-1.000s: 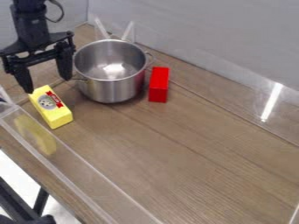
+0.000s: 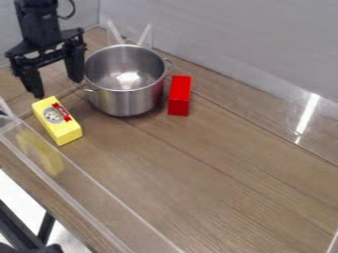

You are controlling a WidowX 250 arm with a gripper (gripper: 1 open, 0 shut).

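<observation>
My black gripper [image 2: 49,69] hangs at the upper left, its two fingers spread open just left of the steel pot [image 2: 126,96]. Below it a yellow block with a red and grey patch [image 2: 58,126] lies on the wooden table. The pot has side handles, and its inside looks empty. A red block [image 2: 180,95] lies to the right of the pot.
The wooden table [image 2: 224,178] is otherwise clear across the middle and right. A white wall runs along the back and right. A clear plastic edge runs down the lower left, and white posts stand behind the pot.
My gripper has shifted slightly right and up, closer to the pot. The blocks and pot look unmoved.
</observation>
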